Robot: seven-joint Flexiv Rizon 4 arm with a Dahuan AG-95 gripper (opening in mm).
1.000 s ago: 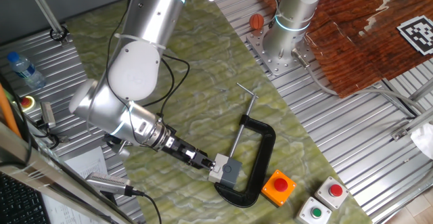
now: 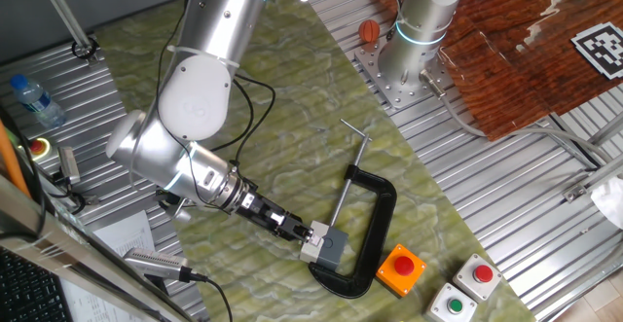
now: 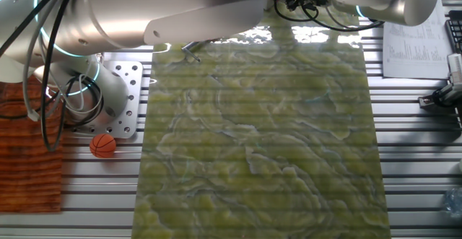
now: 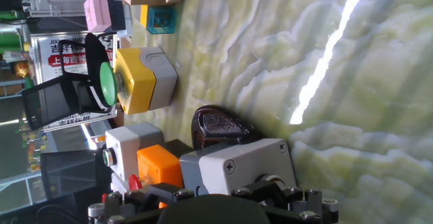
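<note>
A two-tone box, pale on the near side and dark grey on the far side, lies within the frame of a black C-clamp on the green mat. My gripper reaches its tip to the pale face of this box. In the wrist view the same box stands just past the dark fingers, and a round part on its face is mostly covered. The spacing of the fingertips is hidden there, and from above they are too small to judge.
Right of the clamp are an orange box with a red button, a red-button box and a green-button box. My own base stands at the back. The mat left of the clamp is mostly bare.
Over the last second the arm has shifted slightly right, bringing the gripper's tip further onto the pale face of the box. Clamp and button boxes have stayed put.
</note>
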